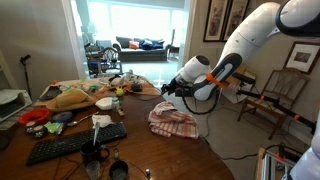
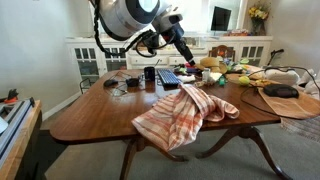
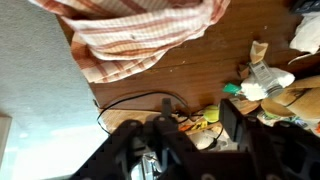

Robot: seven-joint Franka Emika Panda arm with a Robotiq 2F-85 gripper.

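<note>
A white cloth with reddish stripes point(image 1: 173, 121) lies crumpled near the table's edge. In exterior view 2 the same cloth point(image 2: 180, 115) drapes partly over that edge, and the wrist view shows part of it point(image 3: 135, 35) across the top left. My gripper point(image 1: 168, 90) is above and apart from it. A gap shows between the dark fingers in the wrist view, with no cloth held, so the gripper is open.
The wooden table point(image 1: 165, 155) has bare space at its near end. A black keyboard point(image 1: 75, 143), a dark mug point(image 1: 93, 158) and several kitchen items stand at the left. A black cable lies beyond the cloth in the wrist view.
</note>
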